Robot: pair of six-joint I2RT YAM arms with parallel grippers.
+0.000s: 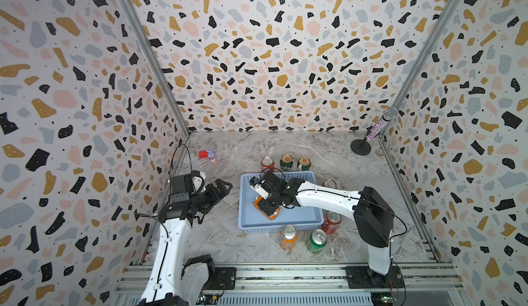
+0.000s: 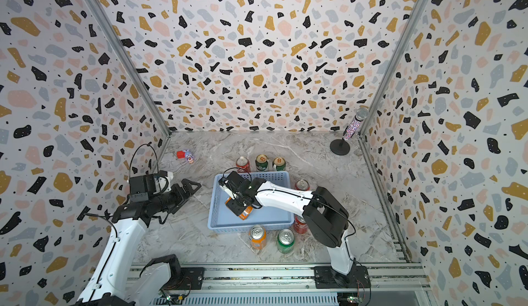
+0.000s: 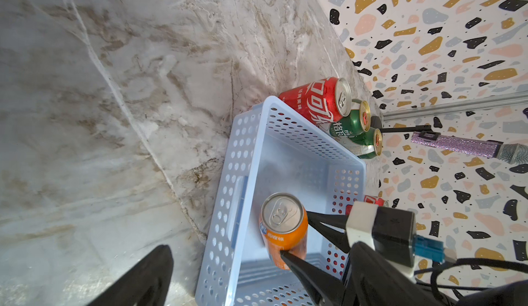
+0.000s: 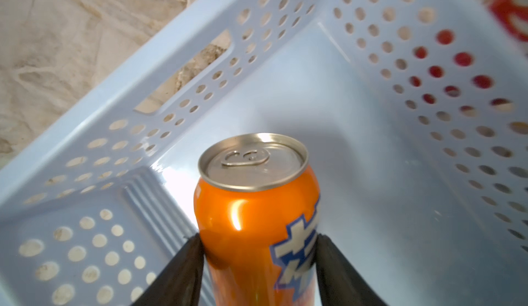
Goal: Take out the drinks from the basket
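An orange can (image 4: 255,207) is inside the light blue basket (image 4: 137,69), its silver lid showing in the right wrist view. My right gripper has a finger against each side of the can, shut on it. In the left wrist view the same can (image 3: 283,220) is tipped over on its side between the dark fingers of the right gripper, near the basket's left wall. Whether its bottom touches the floor is hidden. My left gripper (image 1: 223,187) hangs left of the basket, its fingers wide apart and nothing between them.
Red (image 1: 267,163) and green (image 1: 286,161) cans stand behind the basket. Red cans (image 1: 331,221) are at its right, an orange can (image 1: 288,236) and a green can (image 1: 317,240) in front. A microphone stand (image 1: 360,147) and small toy (image 1: 211,155) are farther back.
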